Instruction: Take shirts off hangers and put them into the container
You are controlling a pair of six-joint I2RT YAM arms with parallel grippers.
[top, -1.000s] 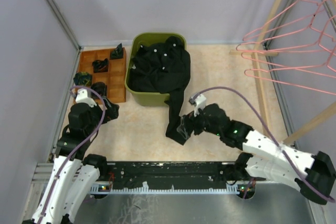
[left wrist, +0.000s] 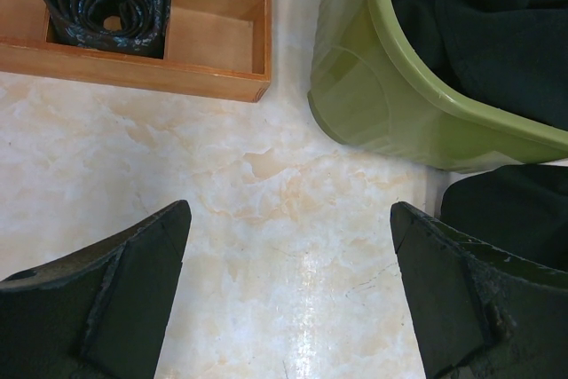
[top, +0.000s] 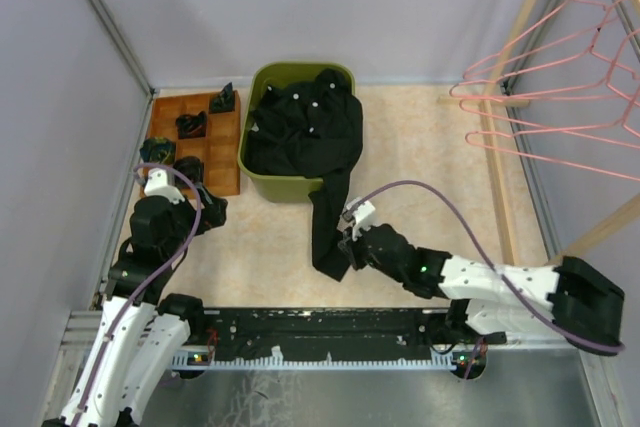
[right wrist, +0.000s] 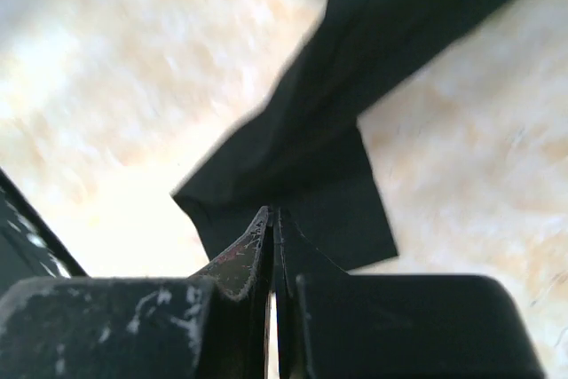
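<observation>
Black cloth fills the green bin (top: 297,187), and a dark strip (top: 330,222) of it drapes over the front rim down onto the table; in the right wrist view it (right wrist: 337,201) lies folded across itself. My right gripper (top: 352,240) is over that strip's lower part, fingertips (right wrist: 266,228) together, with no cloth seen held between them. My left gripper (top: 213,212) stands open in front of the wooden organizer, bare table (left wrist: 288,219) between its fingers. Pink hangers (top: 560,132) hang on the wooden rack at right; no garment shows on them.
The wooden organizer (top: 220,157) with rolled dark items sits left of the bin. The rack's pale posts (top: 500,187) stand along the right side. Table (top: 410,147) right of the bin and front left is clear.
My right gripper moved a little left over the strip and is now shut. The strip shifted slightly. The left arm stayed still.
</observation>
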